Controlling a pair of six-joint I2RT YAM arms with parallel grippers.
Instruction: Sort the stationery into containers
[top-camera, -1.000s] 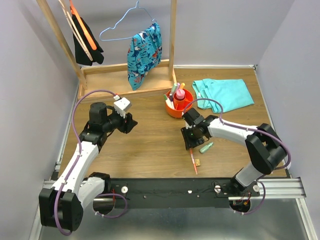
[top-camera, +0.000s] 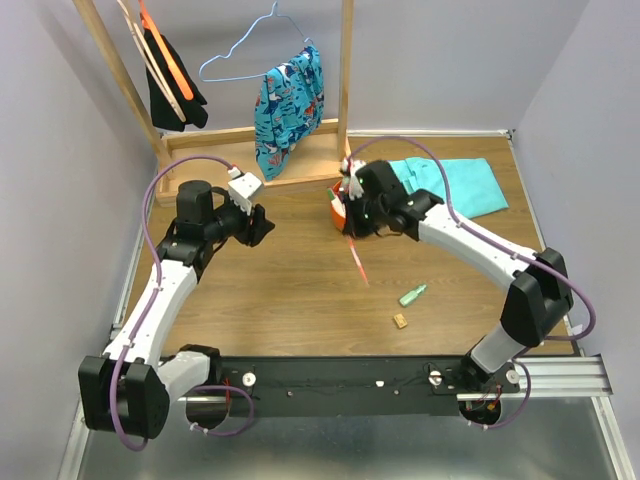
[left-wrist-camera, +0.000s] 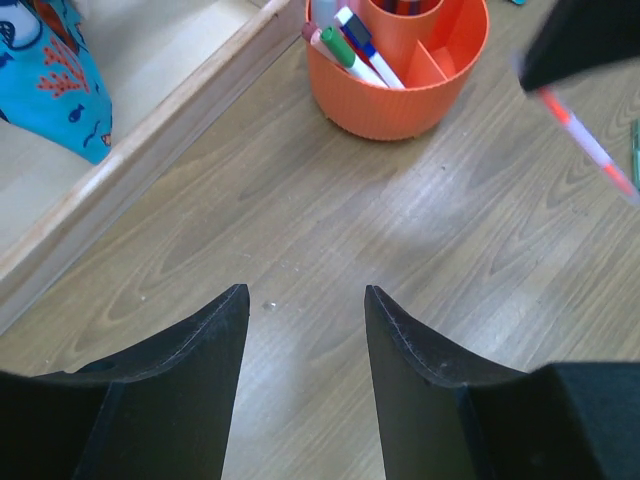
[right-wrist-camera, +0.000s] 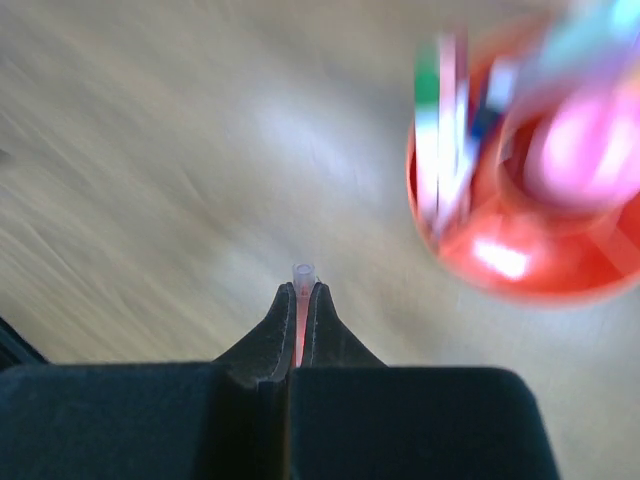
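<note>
A thin red-and-white pen (top-camera: 358, 262) hangs from my right gripper (top-camera: 349, 233), whose fingers are closed around it near one end. In the right wrist view the pen's tip (right-wrist-camera: 303, 275) pokes out between the fingertips. Close by is the orange divided container (left-wrist-camera: 375, 112) with several pens and markers, partly covered by the right arm from above. On the wooden table lie a green bottle-like item (top-camera: 412, 295) and a small tan block (top-camera: 400, 321). My left gripper stands open over bare table, empty.
A turquoise cloth (top-camera: 465, 187) lies at the back right. The wooden rack (top-camera: 225, 160) with hanging clothes stands at the back left. Between the two arms, the table's middle and front left are clear.
My right gripper has closed on the pen, lifted it off the table, and carried it back and left toward the orange container. The left arm has shifted slightly.
</note>
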